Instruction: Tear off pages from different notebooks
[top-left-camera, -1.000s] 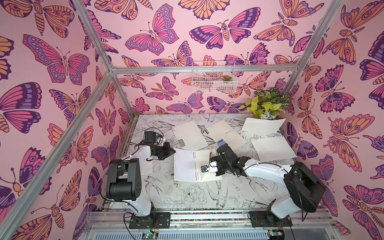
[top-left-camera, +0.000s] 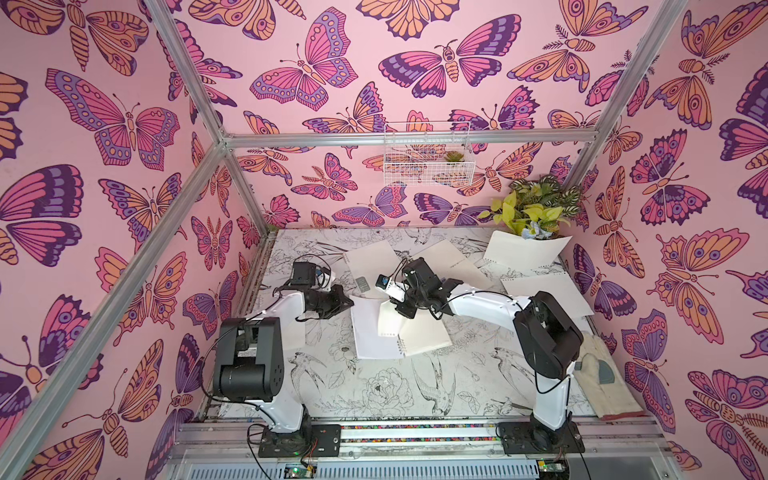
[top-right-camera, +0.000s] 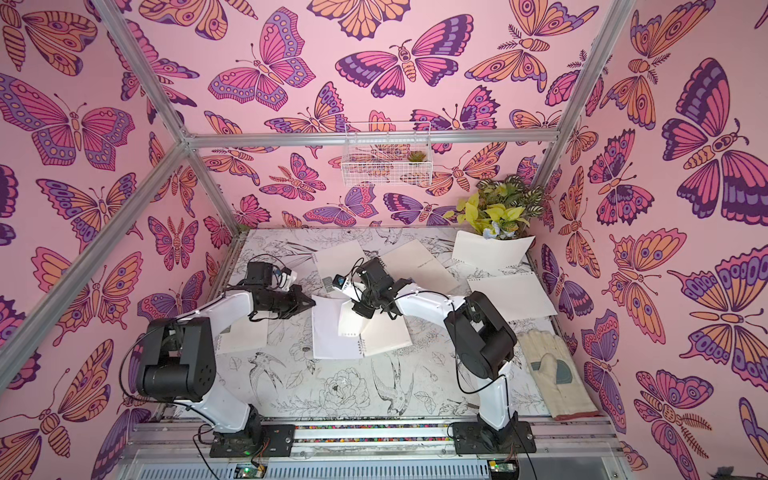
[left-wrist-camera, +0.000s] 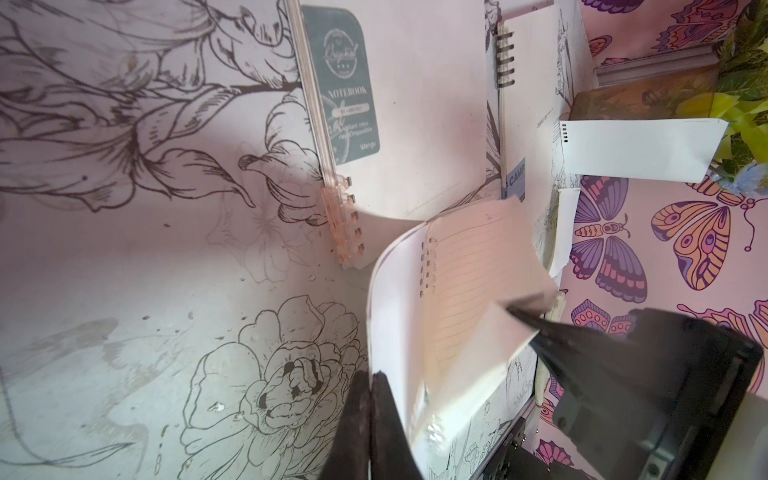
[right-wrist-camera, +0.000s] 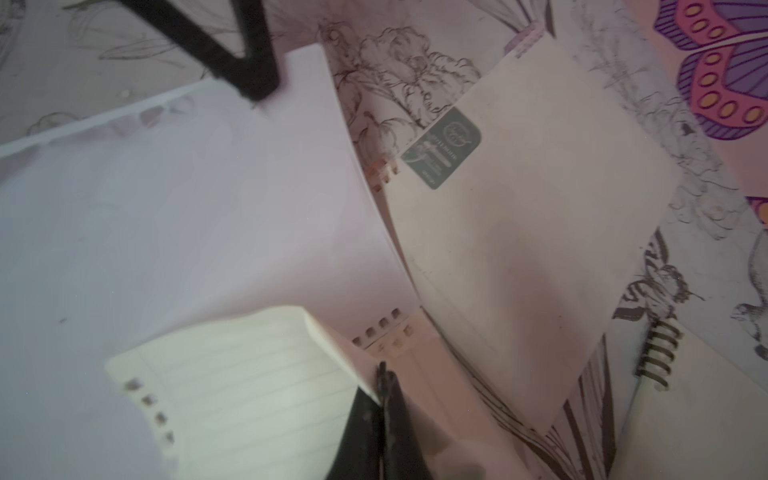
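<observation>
An open spiral notebook (top-left-camera: 374, 336) lies at the middle of the table. At its raised left edge, my left gripper is shut on the thin pages there. My right gripper is shut on the edge of a lined sheet (right-wrist-camera: 240, 384), which bends over the notebook. The sheet's punched edge (right-wrist-camera: 152, 412) lies across the left-hand page, clear of the rings (right-wrist-camera: 382, 326). Behind are a closed notebook with a dark label (left-wrist-camera: 344, 88) and another, ring-bound one (top-left-camera: 456, 264). A further open notebook (top-left-camera: 548, 296) rests at the right.
A potted plant (top-left-camera: 536, 208) stands in the back right corner, behind that notebook's upright leaf (top-left-camera: 528, 249). A work glove (top-left-camera: 604, 376) lies at the right edge. Pale paper (top-right-camera: 244, 334) sits below the left arm. The table's front middle is free.
My right gripper has moved left and back from the notebook's right-hand page, carrying the lined sheet across the binding. My left arm has hardly moved.
</observation>
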